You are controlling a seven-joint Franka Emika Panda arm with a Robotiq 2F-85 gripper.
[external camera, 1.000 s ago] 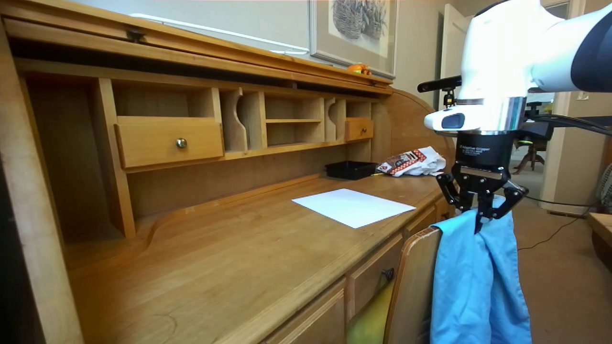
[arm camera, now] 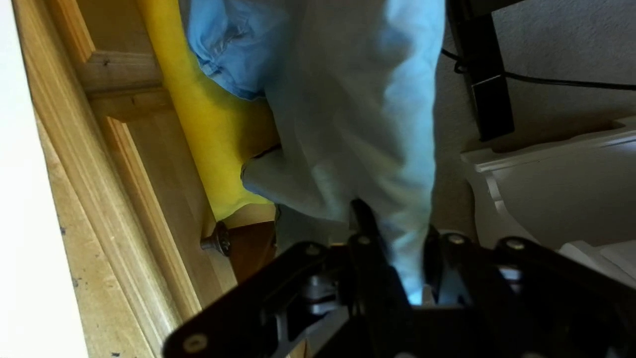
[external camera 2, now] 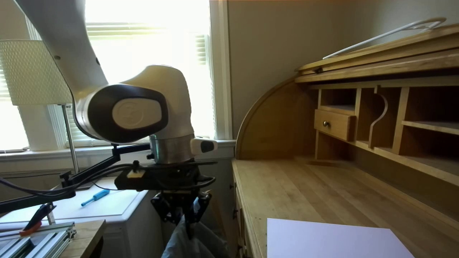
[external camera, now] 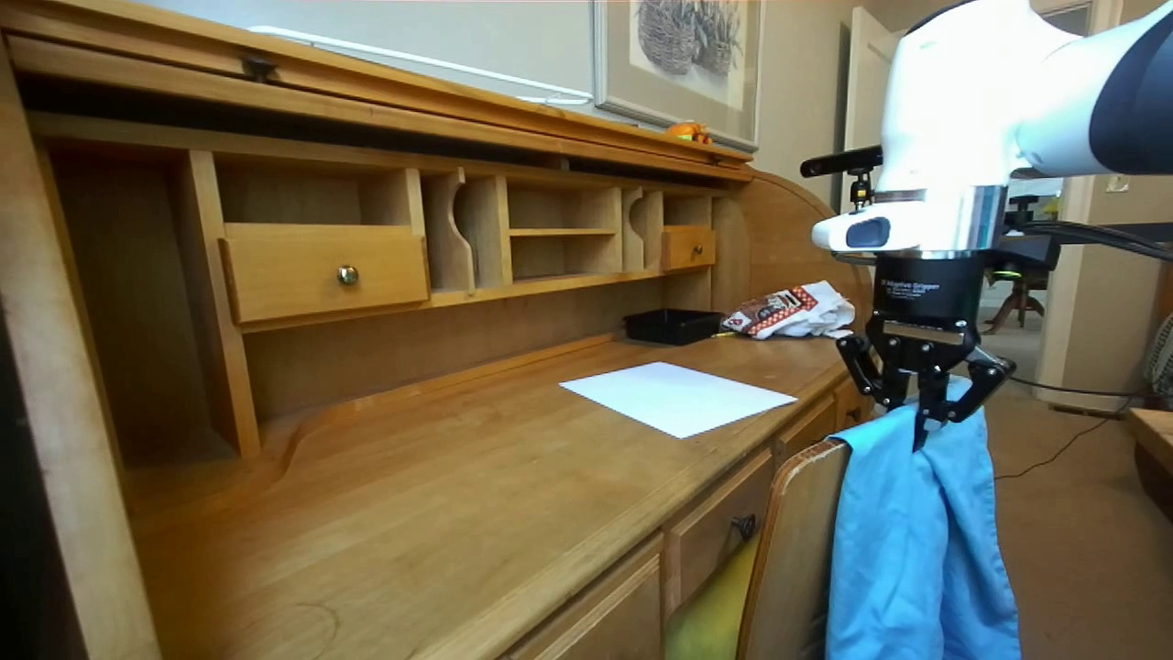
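Note:
A light blue cloth (external camera: pixel 896 528) hangs over the top of a wooden chair back (external camera: pixel 794 539) beside the desk. My gripper (external camera: pixel 924 431) points down at the chair top and is shut on a fold of this cloth. In the wrist view the blue cloth (arm camera: pixel 357 119) runs up between the dark fingers and covers much of the middle. Seen from exterior view 2, the cloth (external camera 2: pixel 191 243) looks greyish and drops below the gripper (external camera 2: pixel 185 223). Its lower end is outside the exterior views.
A white sheet (external camera: pixel 676 396) lies on the desk top (external camera: pixel 473 462), which is otherwise mostly clear. At the desk's far end are a black tray (external camera: pixel 673 325) and a crumpled bag (external camera: pixel 797 312). Something yellow (arm camera: pixel 202 119) lies between chair and drawers.
The arm and gripper look almost still. The cloth's hanging part and the chair back have shifted very slightly to the right.

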